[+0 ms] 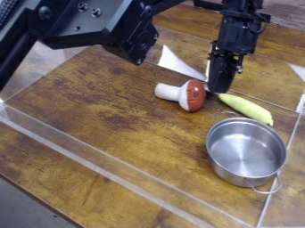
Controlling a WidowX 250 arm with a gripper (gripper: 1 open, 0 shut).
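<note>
My gripper (217,82) reaches down from the top right, its tip low beside the upper end of a pale yellow-green vegetable-like object (244,108). It looks shut; whether anything thin is between its fingers is hidden. A toy mushroom (191,96) with a red-brown cap and white stem lies on its side just left of the tip. A steel pot (245,153) stands below both objects, on the right. A white angular piece (180,64) shows behind the gripper.
The wooden table (95,134) is bare across the left and lower middle. Clear transparent strips border it. The dark arm hangs over the upper left.
</note>
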